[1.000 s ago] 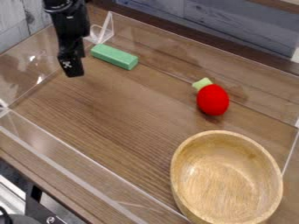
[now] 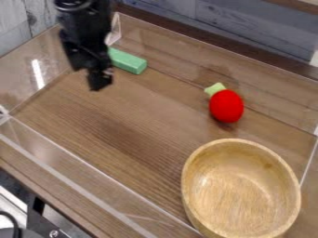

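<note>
My gripper [image 2: 85, 67] hangs over the upper left of the wooden surface, dark and blurred, with its fingers apart. Just right of it lies a green block [image 2: 129, 62], partly behind the arm. A red rounded object [image 2: 226, 107] rests at the right, with a small pale green piece [image 2: 214, 90] behind it. A wide round wooden bowl [image 2: 241, 197] fills the lower right.
The middle and lower left of the surface [image 2: 118, 139] are bare. A dark cable [image 2: 9, 228] shows at the bottom left corner.
My gripper has moved right and a little toward the camera, closer to the green block and now partly covering it. The other objects look unchanged.
</note>
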